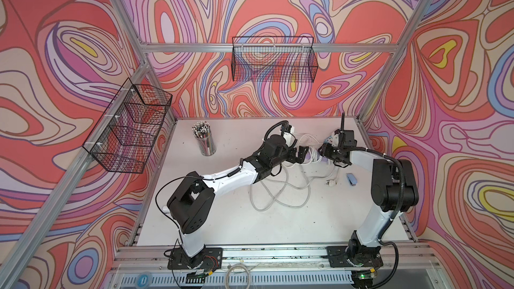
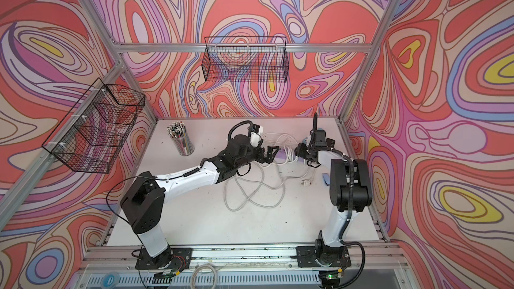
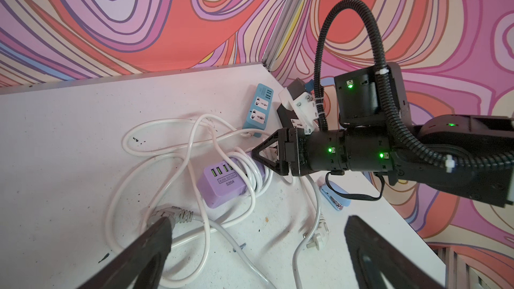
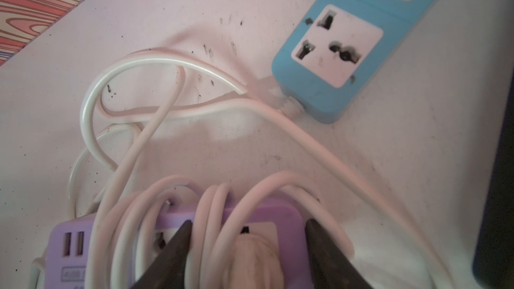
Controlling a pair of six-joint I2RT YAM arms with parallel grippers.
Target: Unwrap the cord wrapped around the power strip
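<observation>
The purple power strip [image 3: 216,187] lies on the table with several turns of white cord [image 3: 246,168] around it. Loose loops of the cord spread leftward from it. In the right wrist view, my right gripper is over the strip's right end, its fingers [image 4: 174,254] apart. Cord turns [image 4: 214,219] and a pale plug [image 4: 254,262] show between those fingers; I cannot see a firm grip on either. My left gripper is wide open, left of the strip, with nothing held between its fingers.
Behind the wrapped strip lies a blue power strip [image 3: 258,108]. A grey plug [image 3: 174,216], a white plug [image 3: 317,237] and a blue stapler [image 3: 334,197] rest nearby. A metal cup of pens [image 1: 204,140] stands at the back left. The front of the table is clear.
</observation>
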